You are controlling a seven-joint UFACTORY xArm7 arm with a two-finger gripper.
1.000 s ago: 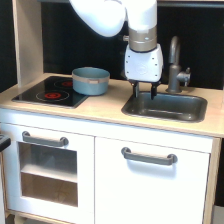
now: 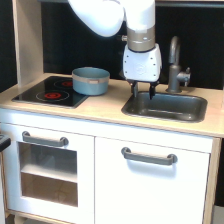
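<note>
My gripper (image 2: 143, 93) hangs fingers-down over the left part of the dark sink (image 2: 188, 107). Its two dark fingers are small in this view but stand apart, and nothing shows between them. Well to the gripper's left, a blue-grey pot (image 2: 91, 81) rests on the counter, apart from it, at the right edge of the black stove (image 2: 52, 91).
A tall dark faucet (image 2: 175, 68) rises behind the sink, just right of my gripper. Light wooden counter (image 2: 105, 108) lies bare between pot and sink. Below are an oven door (image 2: 45, 165) with a bar handle and a white cabinet door (image 2: 150, 190).
The gripper has shifted very slightly to the left. The pot, faucet and doors look unmoved.
</note>
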